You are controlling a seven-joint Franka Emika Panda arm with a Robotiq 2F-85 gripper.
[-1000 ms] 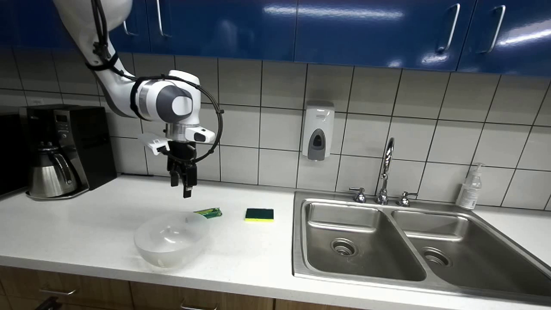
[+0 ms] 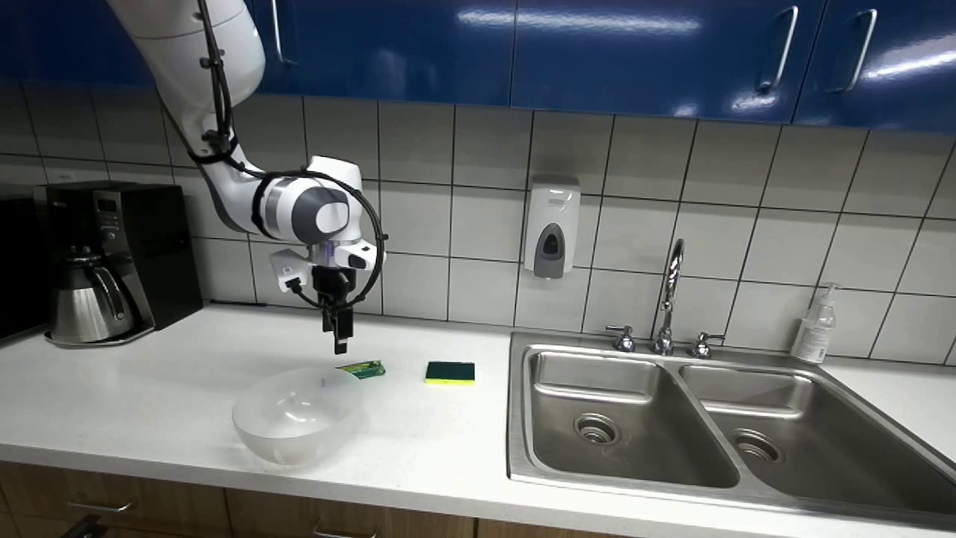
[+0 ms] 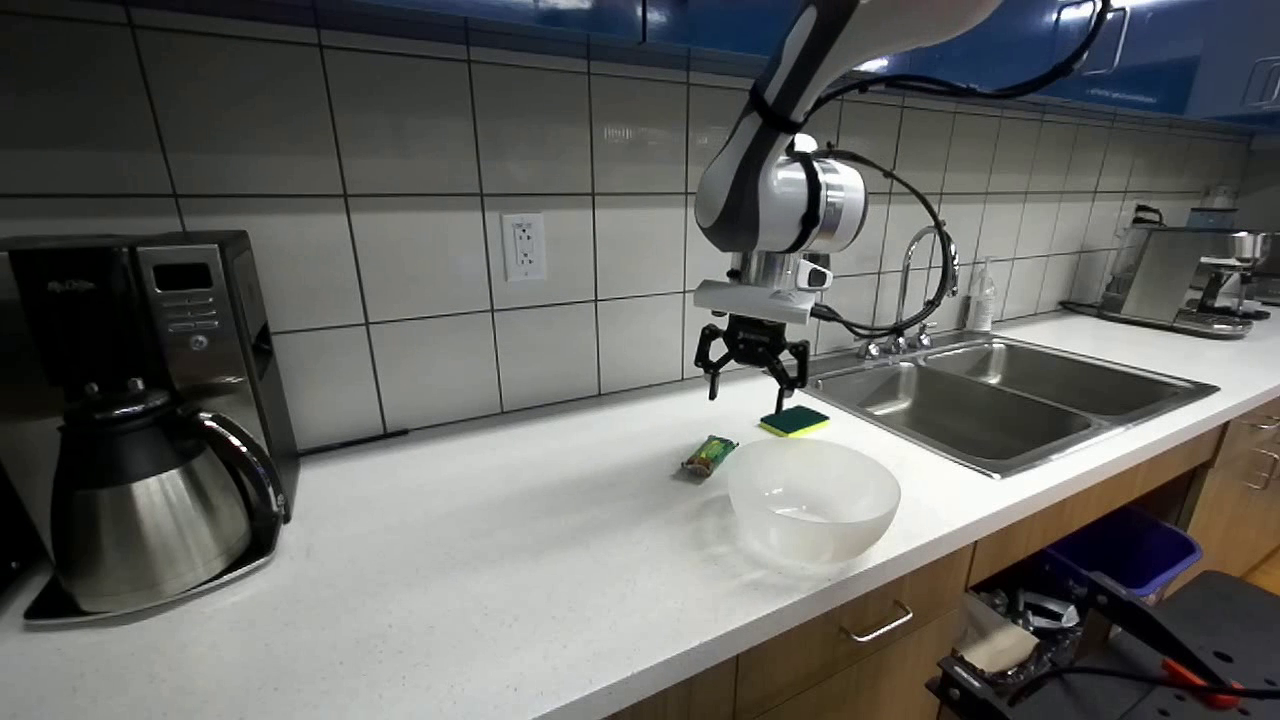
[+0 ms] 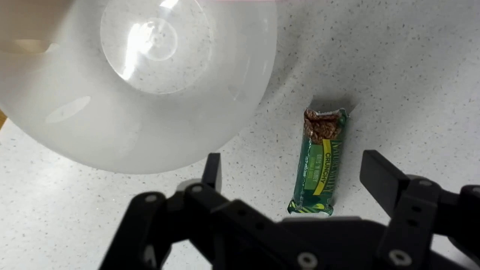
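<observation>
A green granola bar packet [image 4: 318, 164] lies flat on the counter, close beside a translucent white bowl [image 4: 189, 130]. In exterior view 1 the bowl [image 2: 291, 430] hides part of the packet [image 2: 365, 368]. My gripper is open above the counter, its fingers wide apart on either side of the packet, touching nothing. Exterior view 2 shows the gripper [image 3: 746, 396] hanging over the area behind the packet [image 3: 709, 455] and bowl [image 3: 816, 498]. The bowl looks empty.
A green and yellow sponge [image 2: 449, 373] lies between the bowl and the steel double sink [image 2: 520, 421]. At the left stands a coffee maker [image 3: 216, 348] with its carafe [image 3: 150, 516]. Bare counter [image 3: 480, 552] stretches between the coffee maker and the bowl.
The arm has shifted to the right and the gripper has come a little lower, with its wrist turned. Packet, bowl and sponge have stayed in place.
</observation>
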